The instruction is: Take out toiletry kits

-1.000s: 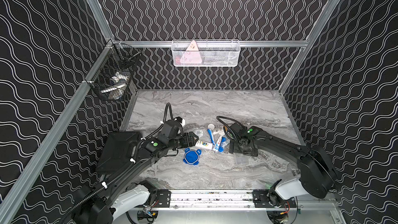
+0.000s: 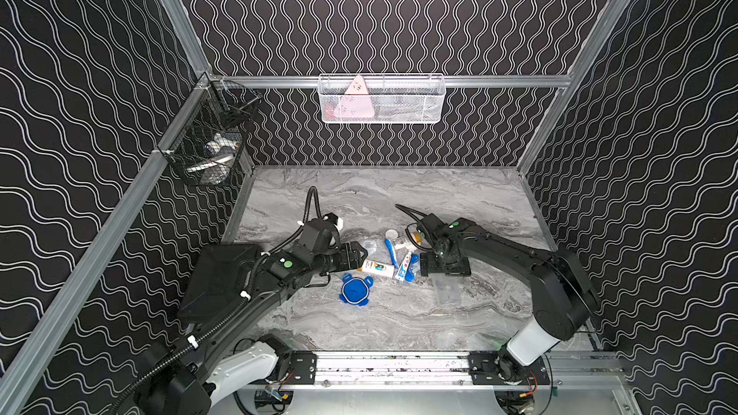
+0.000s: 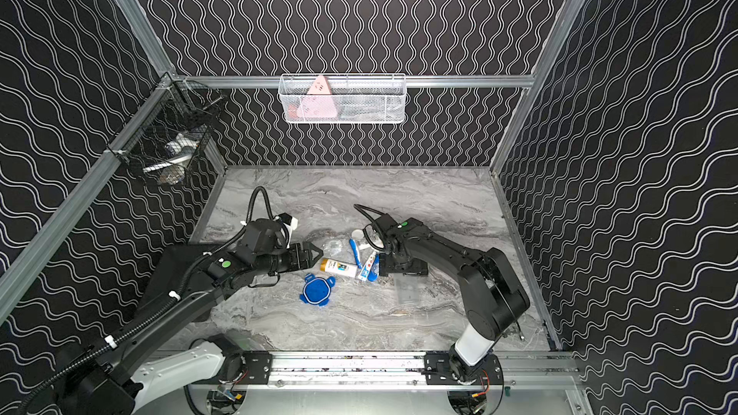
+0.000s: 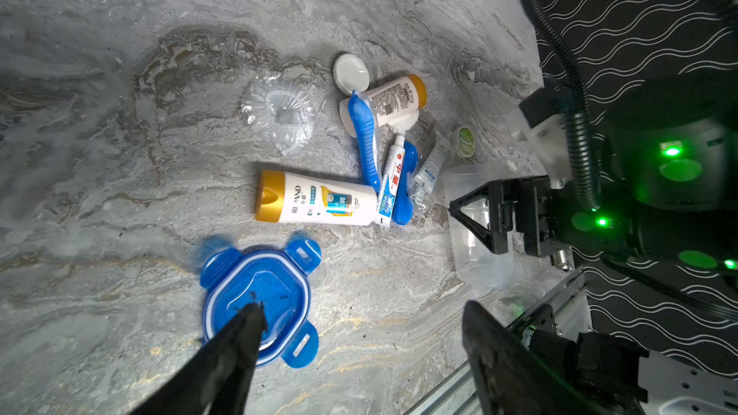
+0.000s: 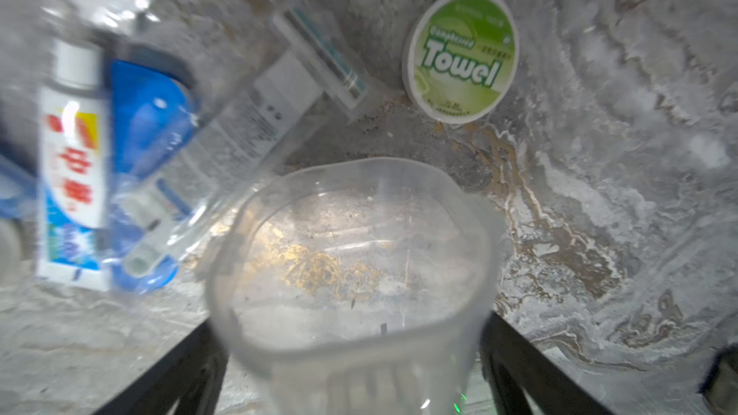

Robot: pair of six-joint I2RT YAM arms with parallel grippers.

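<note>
Toiletries lie in a cluster mid-table: a shampoo bottle point(image 4: 315, 198), toothpaste point(image 4: 389, 180), blue toothbrush point(image 4: 363, 138), bagged item point(image 4: 430, 169) and towel puck point(image 4: 465, 140). The blue lid point(image 4: 257, 299) lies in front of them. Below the right gripper is the clear container point(image 5: 346, 253), at the cluster's right; its blurred fingertips flank the container in its wrist view, and whether they grip it cannot be told. My left gripper hangs above the lid and bottle, fingers apart with nothing held.
A white wire basket point(image 2: 407, 100) holds a pink item on the back rail. A black wire basket point(image 2: 184, 138) hangs at the left wall above a black box point(image 2: 207, 276). The table's rear is clear.
The right arm has risen and shifted toward the back and left. The left arm has moved only slightly. The toiletries look unmoved.
</note>
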